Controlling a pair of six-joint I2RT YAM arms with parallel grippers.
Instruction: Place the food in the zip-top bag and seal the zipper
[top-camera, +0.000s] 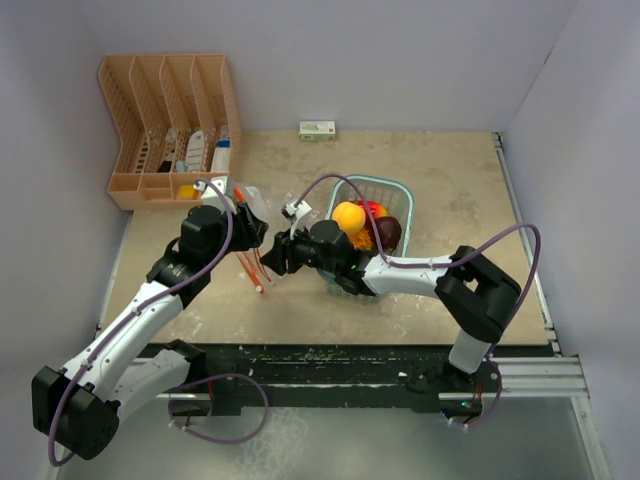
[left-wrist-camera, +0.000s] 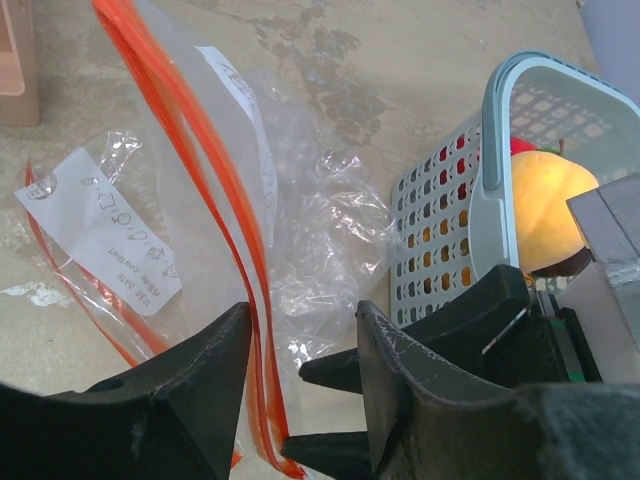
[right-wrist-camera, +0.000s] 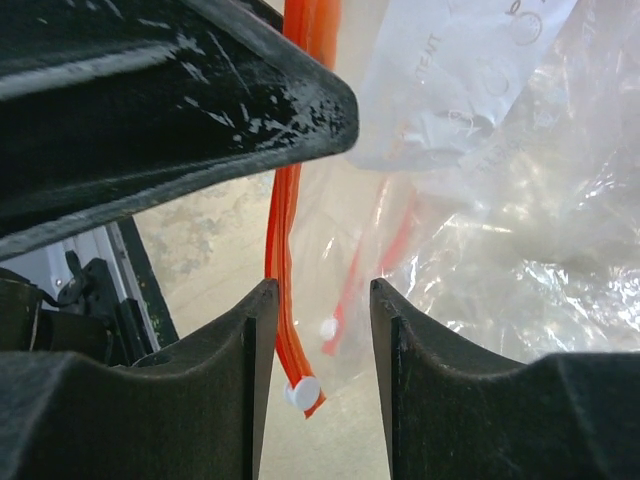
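The clear zip bag (left-wrist-camera: 330, 230) has orange zipper strips and a white printed label (left-wrist-camera: 110, 230). One orange strip (left-wrist-camera: 215, 175) stands up and runs down between the fingers of my left gripper, close to its left finger; a gap remains between these fingers. The other strip lies lower, near the table. From the right, my right gripper (top-camera: 274, 262) reaches in just below the left one. In the right wrist view its fingers (right-wrist-camera: 385, 330) are apart, the orange strip's end (right-wrist-camera: 290, 330) against the left finger. I see no food inside the bag.
A pale basket (top-camera: 405, 195) of toy food, including an orange fruit (top-camera: 348, 217) and a dark one (top-camera: 386, 232), stands under and behind my right arm. A divided rack (top-camera: 150, 190) is at back left, a small box (top-camera: 317, 131) at the back wall. The right side of the table is otherwise clear.
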